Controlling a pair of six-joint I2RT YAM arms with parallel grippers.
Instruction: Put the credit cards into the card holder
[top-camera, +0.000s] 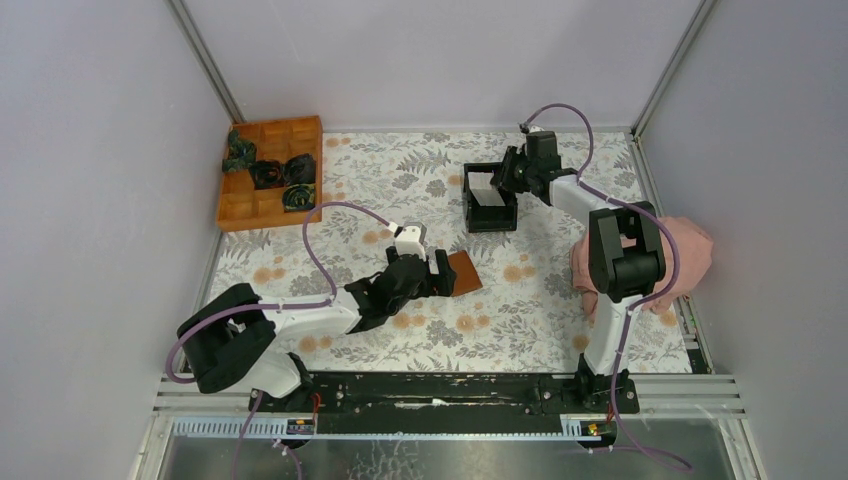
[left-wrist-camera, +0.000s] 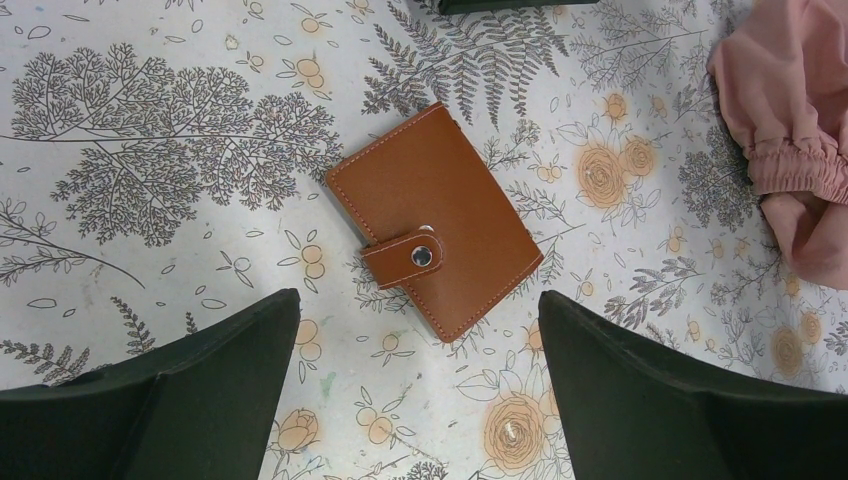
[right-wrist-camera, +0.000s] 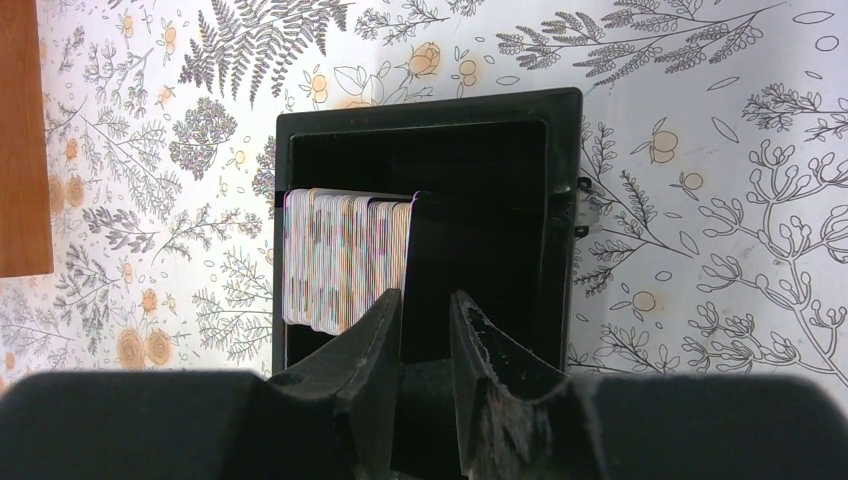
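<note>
A brown leather card holder (left-wrist-camera: 470, 210) with a snap strap lies closed on the patterned table, below my left gripper, which stands open and empty above it. The black box (top-camera: 490, 222) at the back holds a packed stack of cards (right-wrist-camera: 340, 255) along its left side. My right gripper is over that box, its fingertips part open at the right edge of the stack; whether a card is between them I cannot tell.
A wooden compartment tray (top-camera: 240, 205) with dark items sits at the back left. A pink cloth (top-camera: 690, 260) lies at the right. The middle of the table is mostly clear.
</note>
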